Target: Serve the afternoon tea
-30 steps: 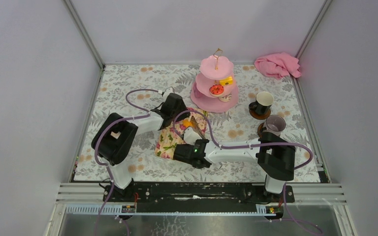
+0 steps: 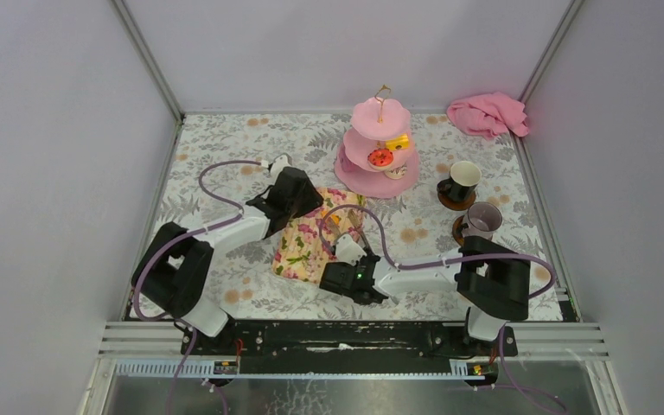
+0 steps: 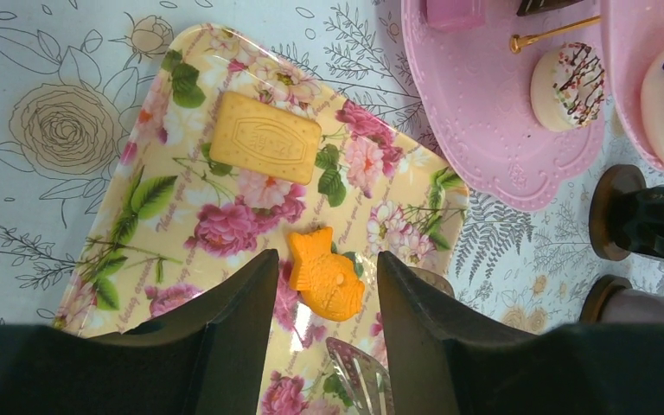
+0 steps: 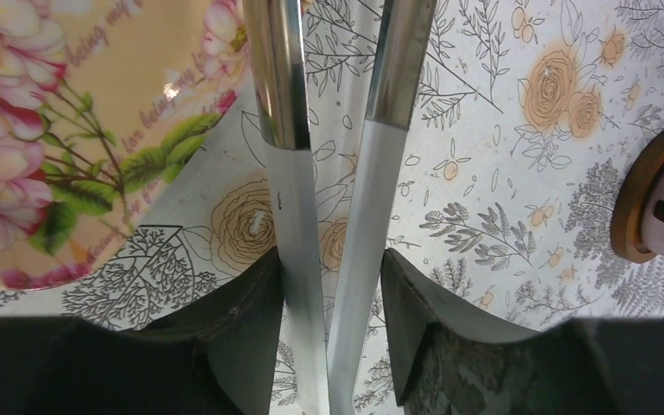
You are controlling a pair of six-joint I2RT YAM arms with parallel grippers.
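Observation:
A floral tray (image 2: 294, 255) lies on the table, holding a rectangular biscuit (image 3: 265, 136) and an orange fish-shaped treat (image 3: 327, 285) in the left wrist view. My left gripper is part open above the fish, nothing visible between its fingers. My right gripper holds metal tongs (image 4: 290, 225), one arm of them by each finger, their tips out of frame at the top of the right wrist view.
A pink three-tier stand (image 2: 379, 112) with treats is at the back. Two cups (image 2: 465, 173) on wooden coasters stand at the right, a pink cloth (image 2: 489, 112) behind them. The back left is clear.
The left arm has drawn back leftward. My right gripper has shifted right with the tongs in it, toward the tray's right edge.

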